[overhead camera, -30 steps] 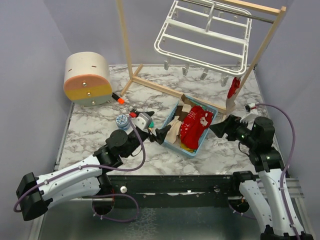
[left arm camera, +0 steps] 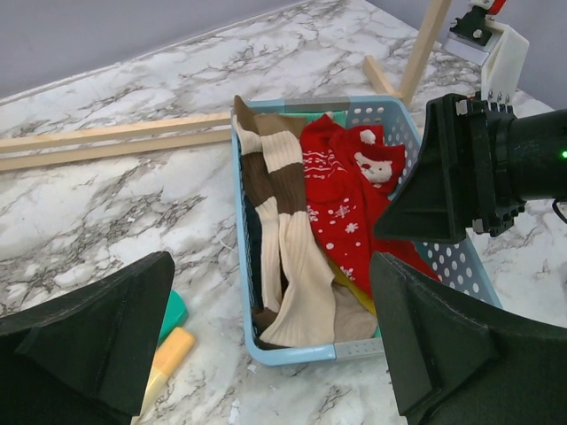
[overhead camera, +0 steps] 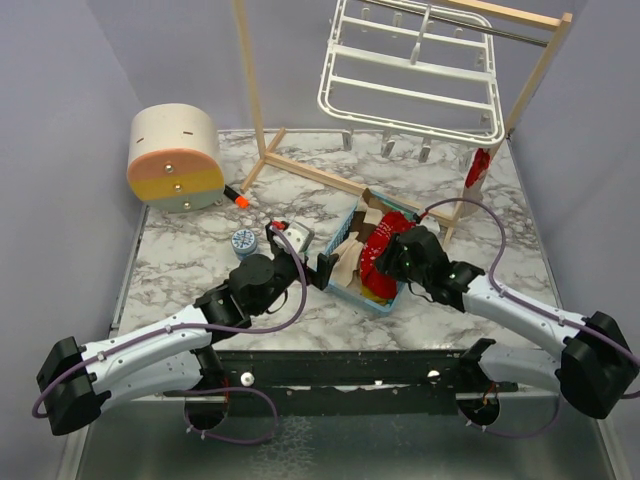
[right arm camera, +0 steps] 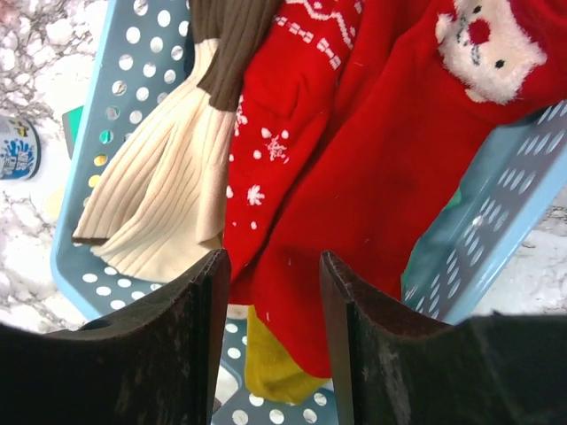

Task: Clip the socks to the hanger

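Note:
Red socks with white snowflakes and a bear face [right arm camera: 354, 212] lie in the blue basket [left arm camera: 242, 221]. Beside them are cream-and-brown ribbed socks [left arm camera: 297, 257], with a bit of yellow sock [right arm camera: 275, 363] under the red ones. The white hanger [overhead camera: 410, 65] hangs from the frame's rod, clips along its lower edge. At its right corner a red-and-grey sock [overhead camera: 479, 168] hangs down. My right gripper is over the red socks, part open, with nothing visibly gripped. Left of the basket, my left gripper stands open and empty.
A wooden frame beam [overhead camera: 315, 174] runs behind the basket. A blue-lidded tin [overhead camera: 244, 243], an orange-tipped marker [overhead camera: 237, 197] and a striped drawer box [overhead camera: 176, 160] occupy the left side. The front table strip is mostly clear.
My right arm has swung left from beside the basket to above the red socks. The left arm shifted slightly right. The hanger and its hanging sock sway a little.

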